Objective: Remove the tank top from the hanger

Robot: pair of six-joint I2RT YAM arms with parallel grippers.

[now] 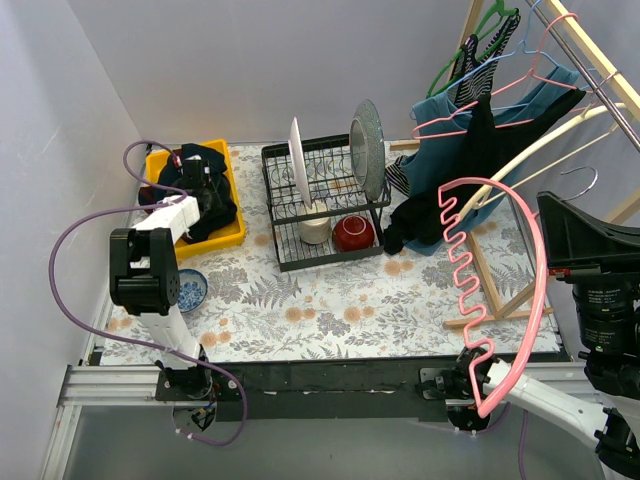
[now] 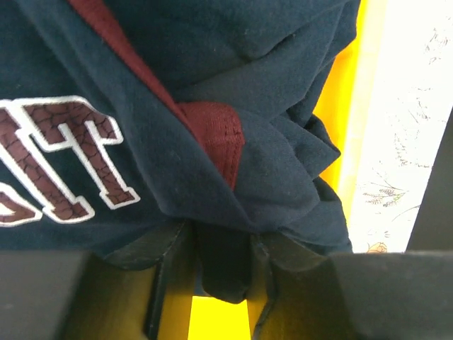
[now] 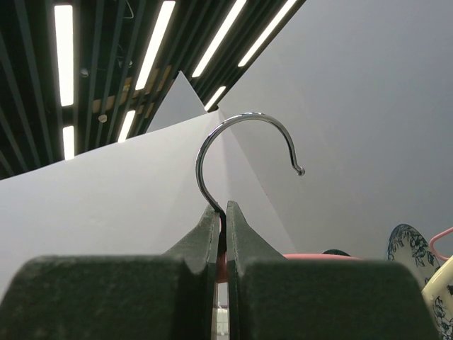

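A dark navy tank top [image 2: 106,177] with maroon trim and white-edged lettering lies in the yellow basket [image 1: 236,232] at the left. My left gripper is down in the navy cloth, fingers part open, with a fold between the fingers. Whether it grips is unclear. My right gripper is shut on the hook of a pink hanger [image 1: 512,375], which hangs at the right with no garment on it in view; the metal hook [image 3: 262,116] rises above the fingers.
A black dish rack [image 1: 300,262] with plates and a red bowl stands mid-table. A blue dish [image 1: 192,290] lies below the basket. At the right, a wooden rack [image 1: 590,60] holds hangers with clothes. The front middle of the table is clear.
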